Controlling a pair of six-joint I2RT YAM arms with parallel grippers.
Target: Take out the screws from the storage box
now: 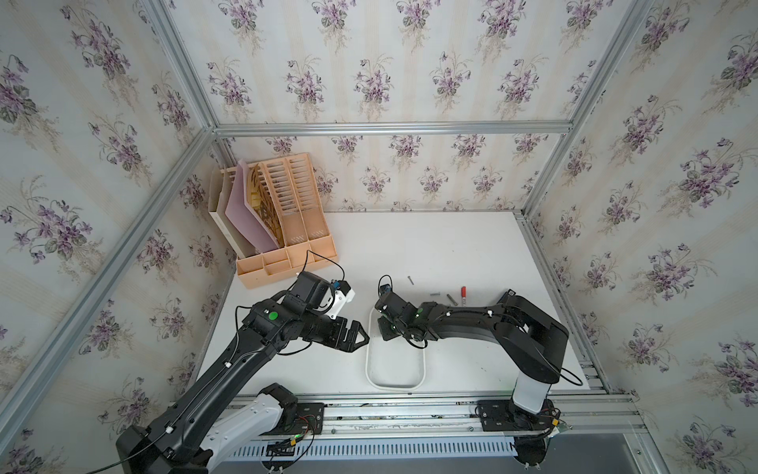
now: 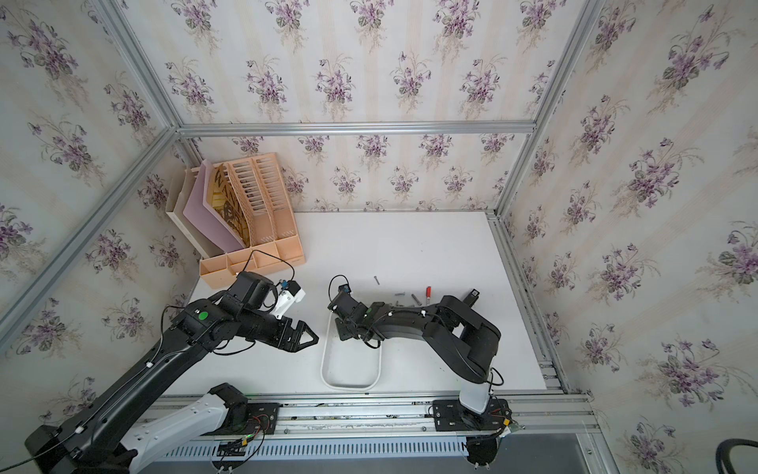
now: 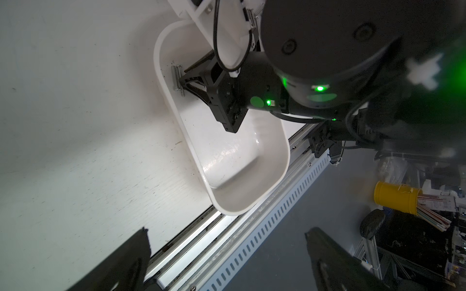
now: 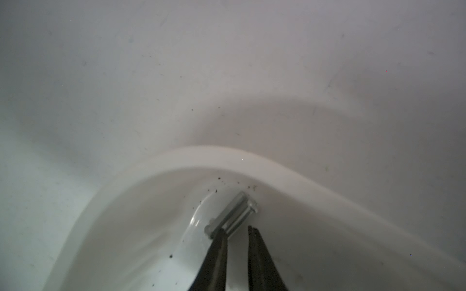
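Note:
The white storage box point(image 1: 396, 387) stands near the table's front edge. At its far left corner lie grey metal screws, side by side on the floor of the box; the left wrist view also shows these screws point(image 3: 177, 78). My right gripper reaches down into the box there, its dark fingertips a narrow gap apart with nothing between them. One fingertip overlaps the near end of the screws in the right wrist view; whether it touches cannot be told. Left of the box, my left gripper hangs wide open and empty.
A loose screw point(image 1: 410, 279) lies behind the box. More metal pieces point(image 1: 451, 299) and a red-ended pen point(image 1: 463, 294) lie to its right, behind my right arm. A wooden organizer point(image 1: 276, 264) fills the back left. The table's back middle is clear.

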